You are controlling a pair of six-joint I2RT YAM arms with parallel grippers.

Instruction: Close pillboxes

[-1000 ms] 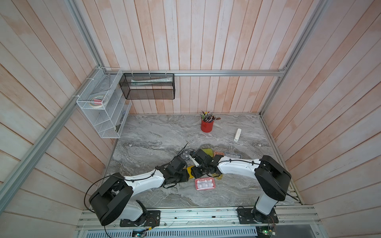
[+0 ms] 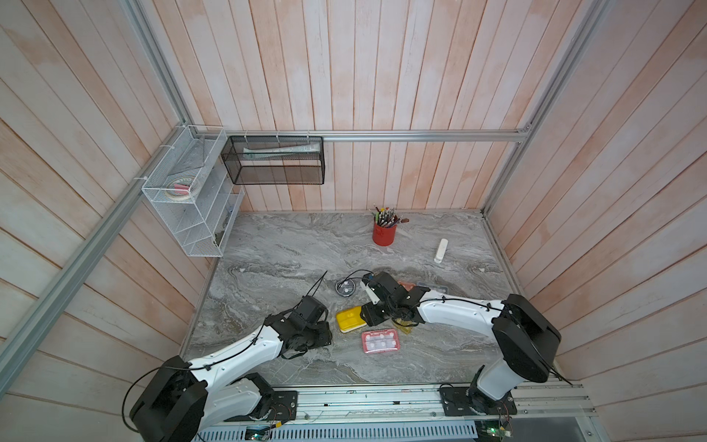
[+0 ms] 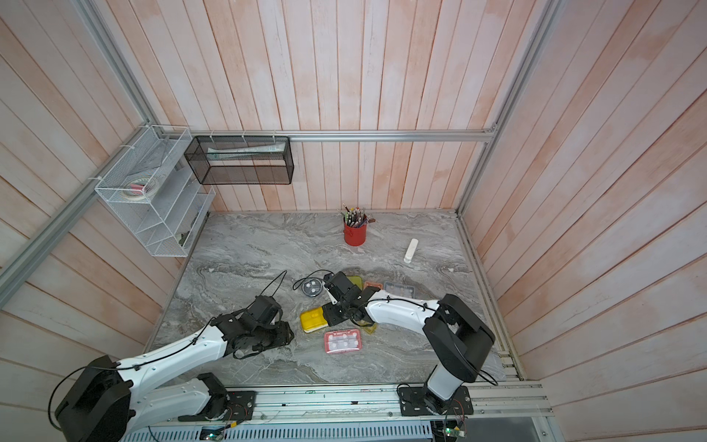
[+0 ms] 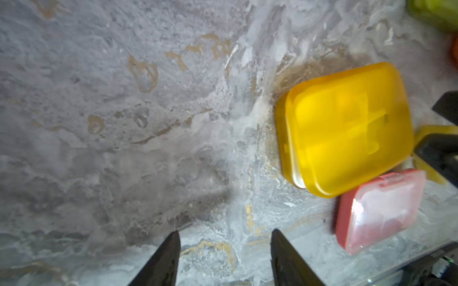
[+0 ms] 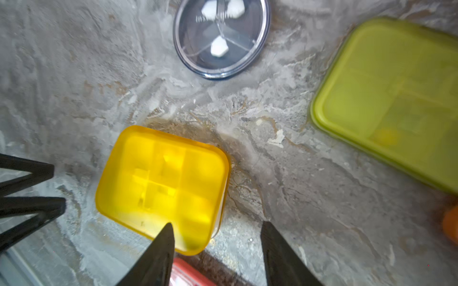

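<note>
The yellow pillbox [image 4: 350,128] lies on the table with its lid down over it; a sliver of white shows under the lid along one side. Beside it is a pink pillbox [image 4: 384,207] with a clear lid that looks down. To the left of the yellow box my left gripper stands apart from it, fingers spread over bare table. At its other side is my right gripper, open and empty, one finger near the yellow lid's corner. A round clear pillbox [image 5: 221,35] and a green pillbox [image 5: 381,104] lie behind, both with lids down.
An orange item [image 5: 450,224] lies near the green box, and a clear box [image 3: 398,289] sits beyond it. A red cup of pens [image 2: 383,234] and a white object [image 2: 441,250] stand at the back. The table's left side is free.
My left gripper has drawn back to the left, away from the yellow pillbox, uncovering it. The right arm has shifted slightly to the right.
</note>
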